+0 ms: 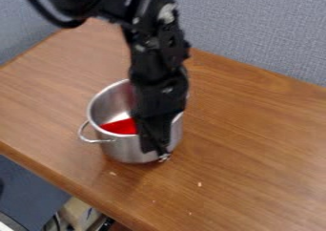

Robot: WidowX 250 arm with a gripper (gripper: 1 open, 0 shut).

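Note:
A steel pot [109, 143] with a wire handle stands at the centre-left of the wooden table. A red object [121, 126] lies inside it. My black gripper [162, 151] is down at the pot's right side, overlapping its rim; whether anything is between its fingers is hidden.
The table [254, 158] is clear to the right and at the back left. Its near left edge runs close to the pot, with a grey mat and cables below. Grey walls stand behind.

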